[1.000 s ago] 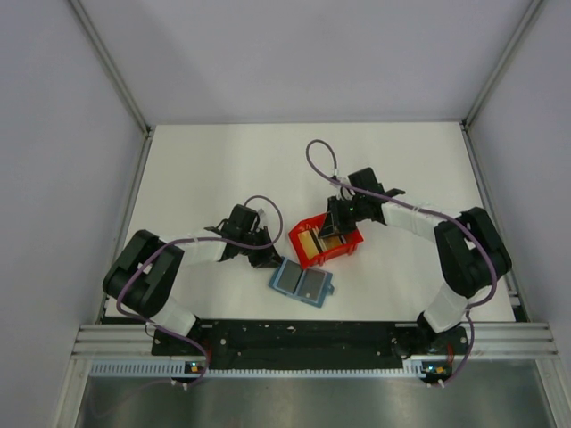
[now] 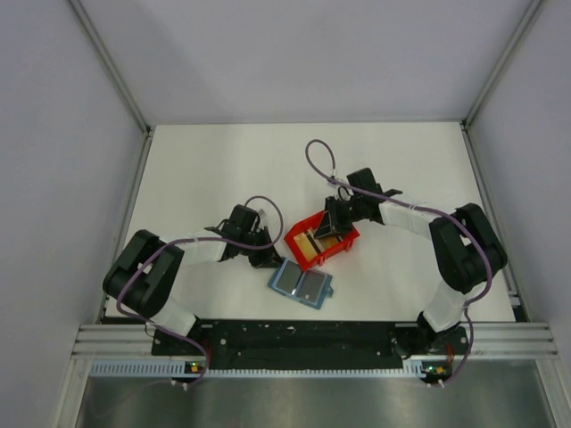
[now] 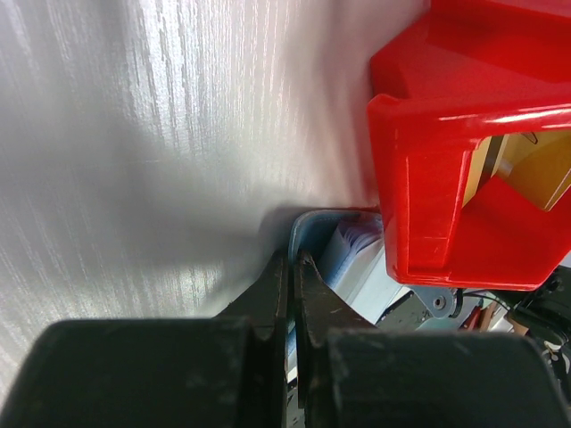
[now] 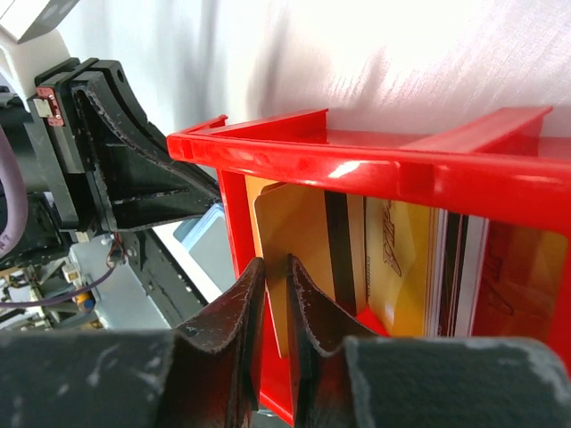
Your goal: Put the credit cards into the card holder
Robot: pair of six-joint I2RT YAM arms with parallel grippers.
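Note:
The blue-grey card holder [image 2: 301, 283] lies opened out near the front of the table. My left gripper is shut on its thin rim, which runs between the fingertips in the left wrist view. Bank cards stand in a red tray [image 4: 375, 174] behind the holder. Down in that tray, my right gripper is closed over the edge of a gold card [image 4: 308, 227] with a black stripe, at the tray's left end. This card leans a little away from the others. Its lower part is partly hidden by my fingers.
Several more cards, among them another gold card [image 4: 397, 263], stand farther right in the tray. The tray's front corner comes close to the card holder and my left gripper. The back of the white table [image 2: 241, 160] is clear.
The red tray has slid slightly left in the top view, with my right gripper shifting a little the same way. The left arm and the card holder look still.

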